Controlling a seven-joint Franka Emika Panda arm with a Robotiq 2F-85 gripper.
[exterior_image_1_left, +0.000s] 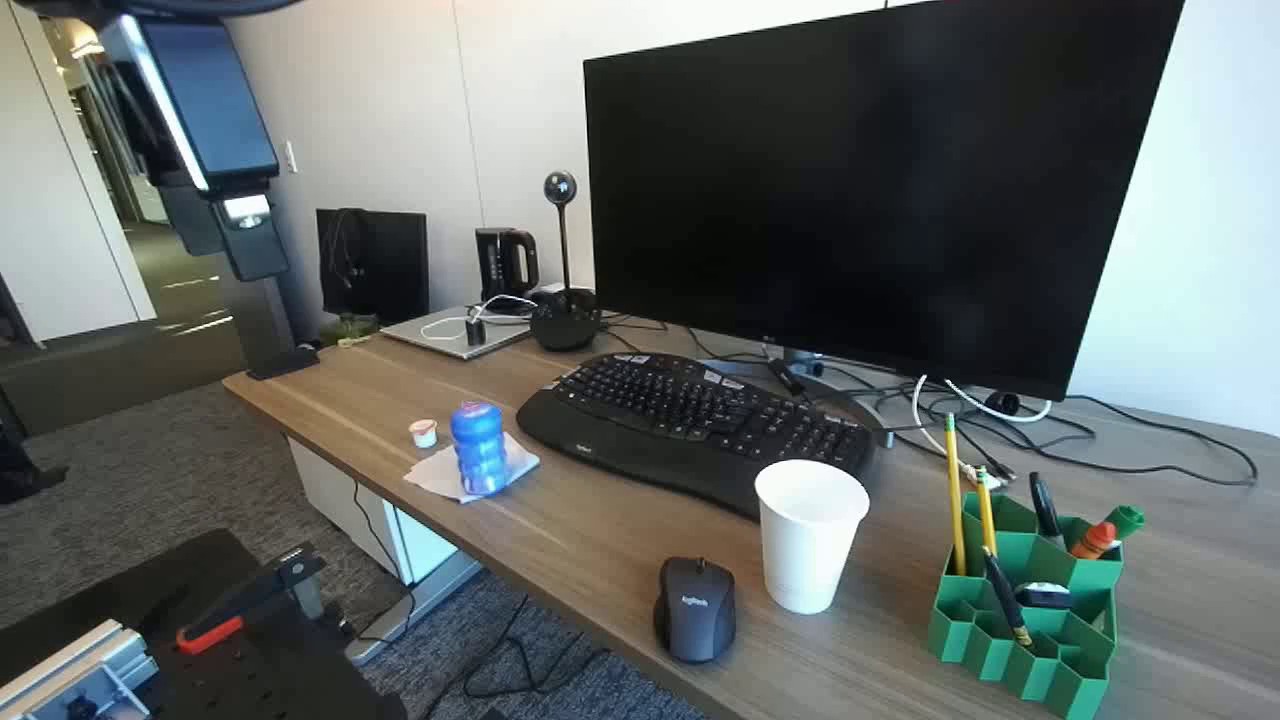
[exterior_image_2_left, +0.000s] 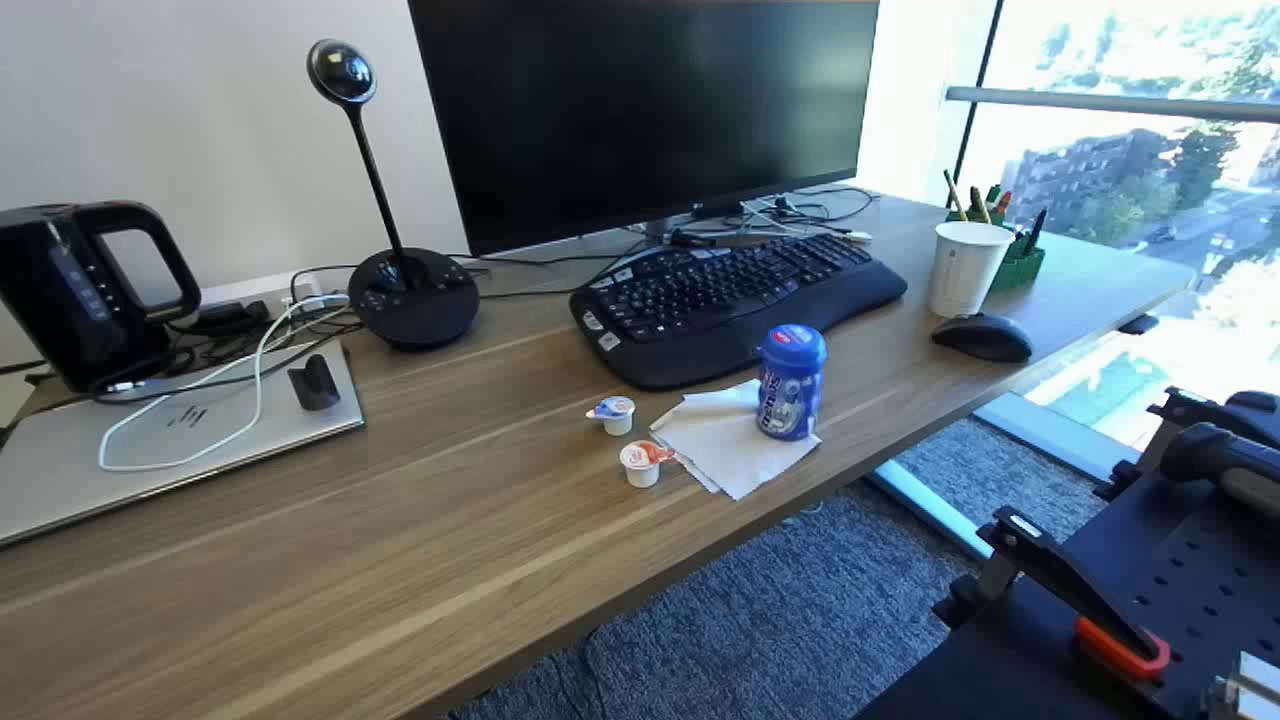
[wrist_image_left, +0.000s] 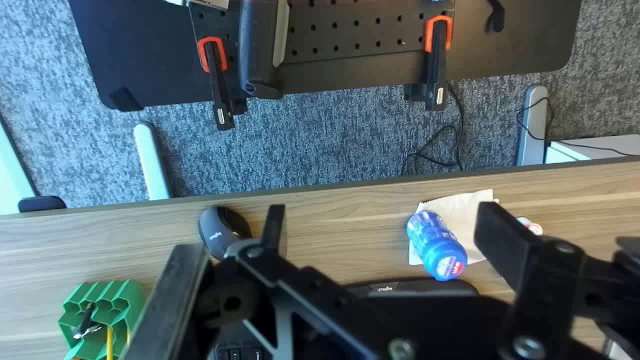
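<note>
My gripper stands open high above the desk, its two fingers wide apart and nothing between them. Part of it shows at the upper left of exterior view 1. A blue gum bottle (exterior_image_2_left: 792, 382) stands upright on a white napkin (exterior_image_2_left: 734, 438) close to the desk's front edge. Two small creamer cups, one with a blue lid (exterior_image_2_left: 617, 415) and one with an orange lid (exterior_image_2_left: 642, 463), sit beside the napkin. A white paper cup (exterior_image_1_left: 810, 534) stands upright between the black mouse (exterior_image_1_left: 696, 610) and a green pen holder (exterior_image_1_left: 1027, 600); the gripper hides it in the wrist view.
A black keyboard (exterior_image_1_left: 699, 422) lies before the large monitor (exterior_image_1_left: 876, 198). Towards the left in exterior view 2 are a webcam on a stand (exterior_image_2_left: 410, 294), a closed laptop (exterior_image_2_left: 180, 434) with cables on it, and a black kettle (exterior_image_2_left: 84, 294). The desk's near left is bare.
</note>
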